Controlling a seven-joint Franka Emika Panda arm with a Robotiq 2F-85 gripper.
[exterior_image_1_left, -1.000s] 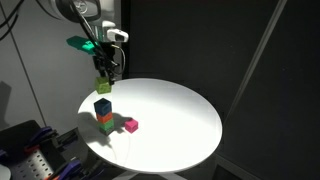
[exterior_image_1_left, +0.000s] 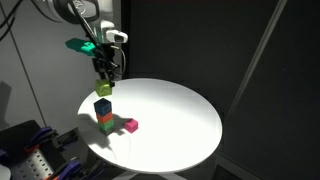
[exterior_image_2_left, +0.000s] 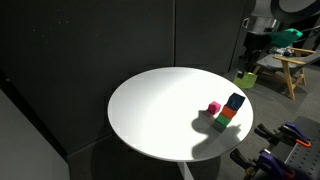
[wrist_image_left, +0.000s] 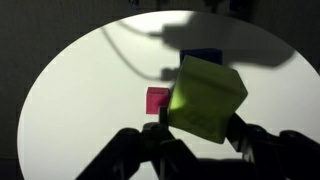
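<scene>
A yellow-green block (exterior_image_1_left: 103, 88) is held by my gripper, which is shut on it. In exterior view 1 the held block appears just above the stack; exterior view 2 shows it above and to the right of the stack, apart from it. The stack has a dark blue block (exterior_image_2_left: 235, 101) on top, an orange block (exterior_image_2_left: 228, 112) and a green block in the middle and a dark grey block (exterior_image_2_left: 222, 122) at the bottom. Beside the stack lies a pink-red block (wrist_image_left: 157, 100). In the wrist view the held block partly covers the blue block (wrist_image_left: 203, 54); the lower stack is hidden.
The white oval table (exterior_image_2_left: 160, 105) is otherwise clear, with wide free room away from the stack. A wooden chair (exterior_image_2_left: 285, 68) stands behind the arm. Dark equipment (exterior_image_1_left: 55, 150) sits off the table's near left side.
The arm and the held block have shifted very slightly in exterior view 1. The stack and the pink-red block stay where they were.
</scene>
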